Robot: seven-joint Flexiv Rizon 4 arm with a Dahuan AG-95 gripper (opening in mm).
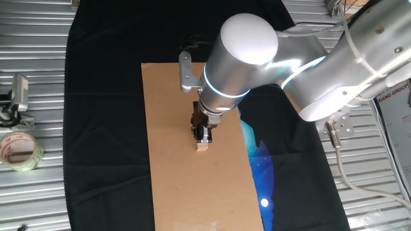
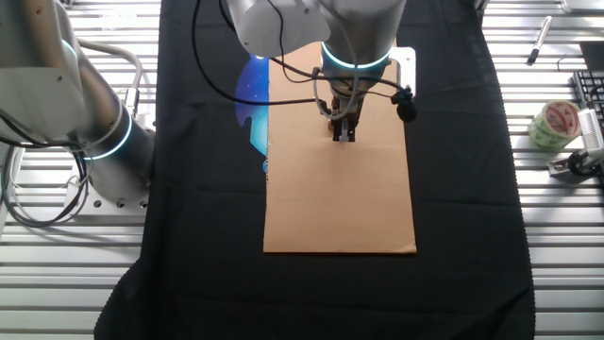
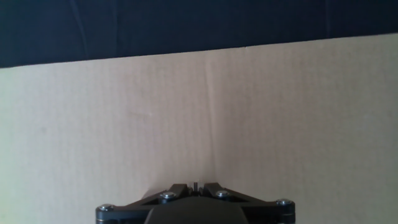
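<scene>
My gripper (image 1: 203, 140) points down over the cardboard sheet, its dark fingers drawn close together. A small pale wooden block (image 1: 202, 147) shows right at the fingertips in exterior view 1; whether it is between them or just beside them cannot be told. From the opposite side, in exterior view 2, the gripper (image 2: 345, 140) hides the block. In the wrist view the gripper appears shut at the bottom edge, with no block visible there.
The cardboard (image 1: 192, 186) lies on a black cloth (image 1: 106, 128), bare apart from the block. A blue printed piece (image 1: 260, 173) sticks out from under its edge. A tape roll (image 1: 21, 152) stands off to the side on the ribbed metal table, clear of the arm.
</scene>
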